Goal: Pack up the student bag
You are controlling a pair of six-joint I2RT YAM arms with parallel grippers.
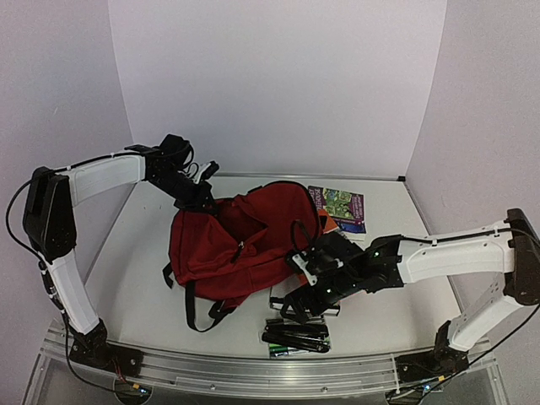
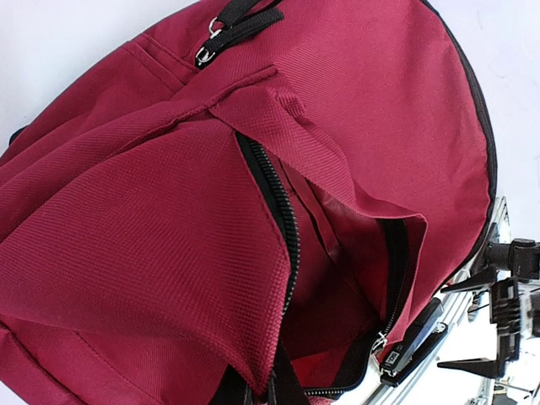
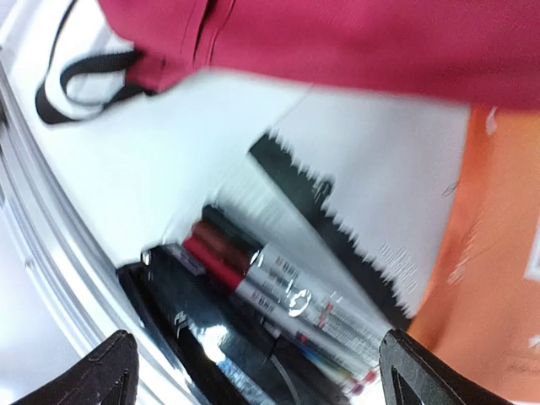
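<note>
The red backpack lies open on the table, its zipped mouth showing in the left wrist view. My left gripper is shut on the backpack's fabric at the opening's edge. My right gripper hangs over the stapler and markers at the front, open with nothing seen between its fingers. In the right wrist view, which is blurred, a black toothed strip lies beside red and black markers and a black stapler.
An orange book lies behind the stationery, partly under the right arm. A colourful workbook lies at the back right. Table is clear at the left and far right. A metal rail runs along the front edge.
</note>
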